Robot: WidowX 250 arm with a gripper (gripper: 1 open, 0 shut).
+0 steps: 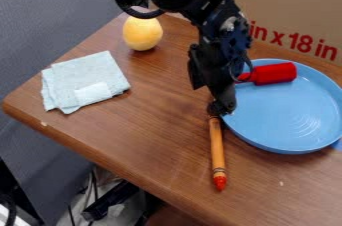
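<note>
My black gripper (pixel 219 96) points down at the left rim of the blue plate (pixel 287 115), just above the upper end of an orange crayon (pixel 218 155) with a red tip lying on the wooden table. Whether the fingers are open or shut is unclear. A red cylindrical object (pixel 274 73) lies at the plate's back, partly behind the arm.
A yellow ball (pixel 142 32) and a folded pale cloth (pixel 83 82) lie on the left of the table (pixel 134 140). A cardboard box (pixel 294 10) stands behind. The table's near-left edge borders a dark gap.
</note>
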